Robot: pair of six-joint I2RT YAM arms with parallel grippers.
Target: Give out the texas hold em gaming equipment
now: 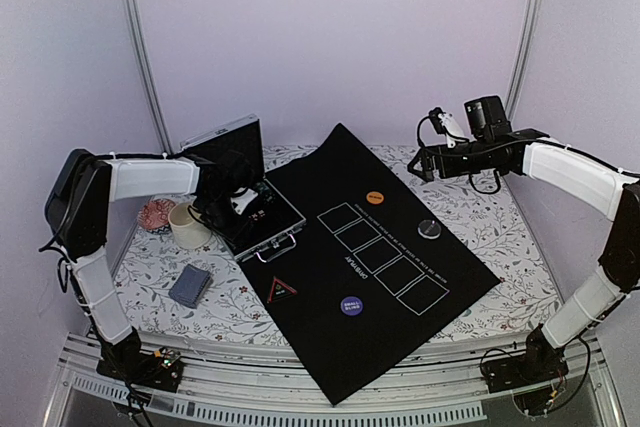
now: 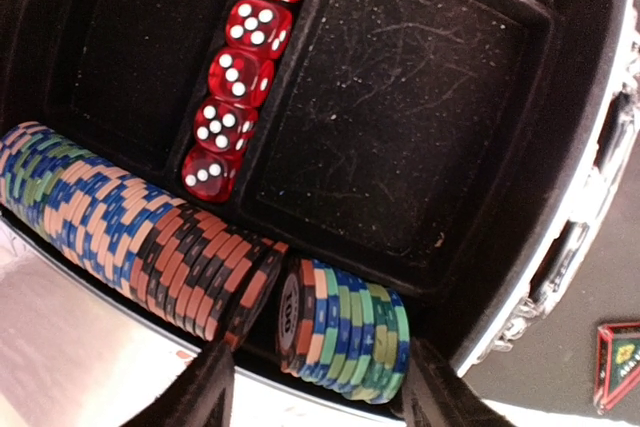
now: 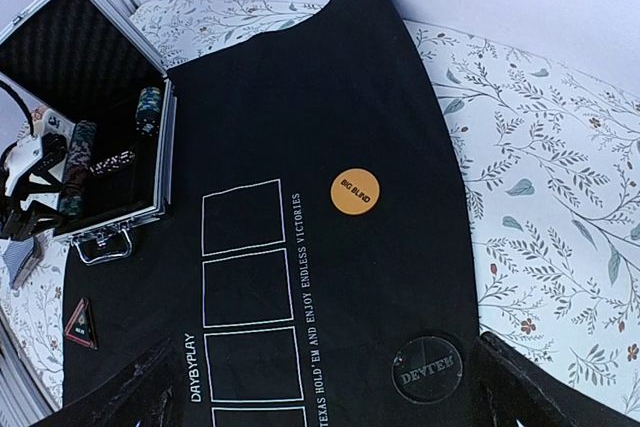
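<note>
The open case [image 1: 270, 237] holds poker chips [image 2: 90, 207] in a slot along one side, with a separated group of chips [image 2: 355, 332] and a row of red dice [image 2: 235, 77]. My left gripper is over that slot, part open around the separated group's end; whether it touches them cannot be told. My right gripper [image 1: 420, 167] hangs open above the right side. On the black mat [image 1: 320, 347] lie the orange BIG BLIND disc [image 3: 355, 191], the blue small blind disc [image 1: 351, 306], a clear dealer disc [image 1: 429, 229] and a red triangle [image 1: 280, 289].
A cream pot [image 1: 188, 229], a red patterned bowl [image 1: 155, 214] and a folded grey-blue item [image 1: 190, 286] sit on the floral surface at left. The mat's middle, with printed card boxes, is free of objects.
</note>
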